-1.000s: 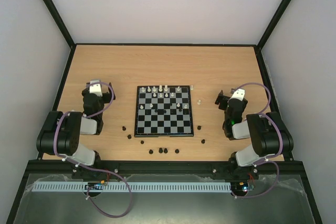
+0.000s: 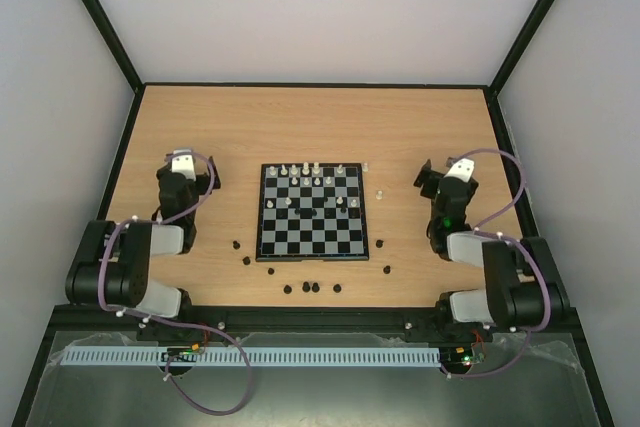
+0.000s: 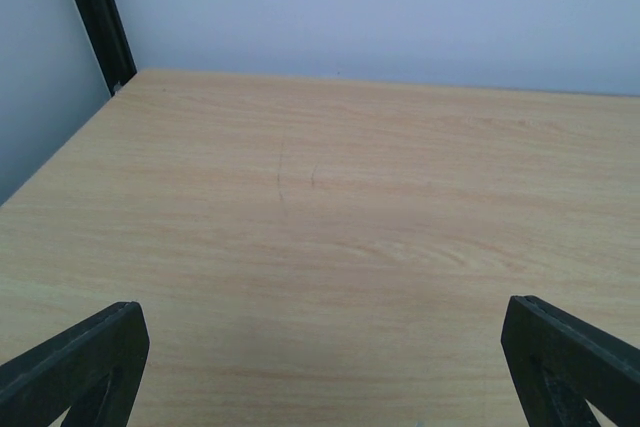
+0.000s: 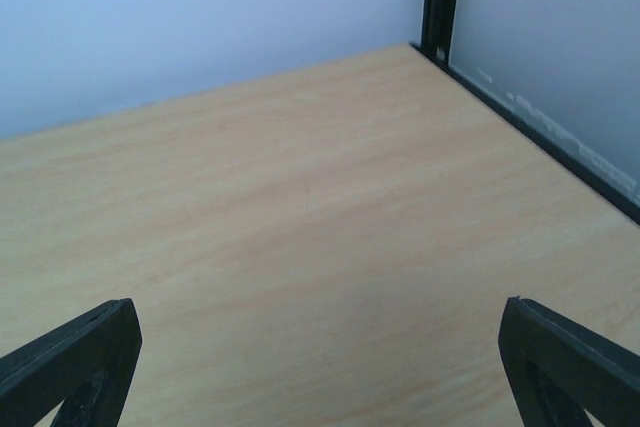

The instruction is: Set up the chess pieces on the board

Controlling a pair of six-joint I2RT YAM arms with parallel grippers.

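Note:
The chessboard [image 2: 300, 237] lies at the centre of the table. Several white pieces [image 2: 316, 168] stand in its two far rows, with gaps, and a few more are scattered nearer its middle. Some dark pieces [image 2: 309, 213] are also on the board. Off the board, dark pieces [image 2: 311, 287] lie along the near side and at both flanks; two white ones [image 2: 379, 194] lie to its right. My left gripper is open above bare table, left of the board. To the right of it, my right gripper hangs open and empty too.
Bare wood [image 2: 310, 127] stretches behind the board. Walls and a dark frame [image 2: 320, 84] bound the table on the far side and both flanks. Cables [image 2: 505, 187] loop beside each arm.
My right arm has shifted slightly to the right and away from the near edge. The left arm has moved very little. All the pieces lie as before.

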